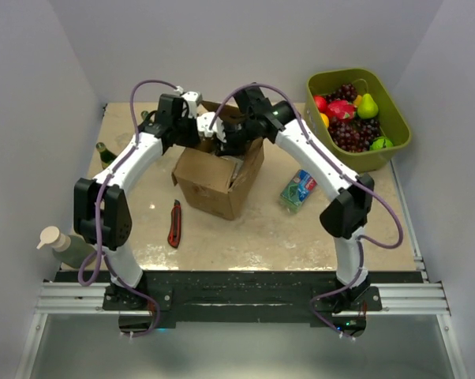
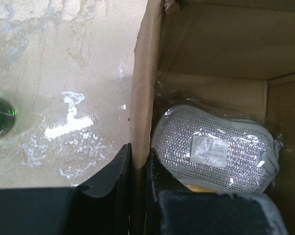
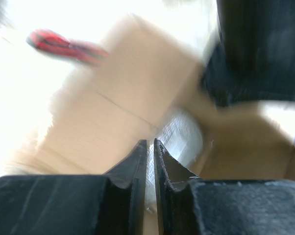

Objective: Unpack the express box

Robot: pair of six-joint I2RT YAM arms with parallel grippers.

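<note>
An open cardboard box [image 1: 207,193] stands mid-table. My left gripper is shut on the box's left wall edge [image 2: 143,88]. Inside lies a grey mesh pouch in clear plastic, also seen, blurred, in the right wrist view. My right gripper is over the box's opening and front flap [image 3: 118,93]; its fingertips look close together, with the pouch blurred behind them. In the top view its tips are partly hidden by the box and arm.
A red box cutter [image 1: 175,223] lies front-left of the box, a packaged item [image 1: 299,189] to its right. A green fruit basket [image 1: 391,158] stands back right. Bottles [image 1: 105,154] stand at the left.
</note>
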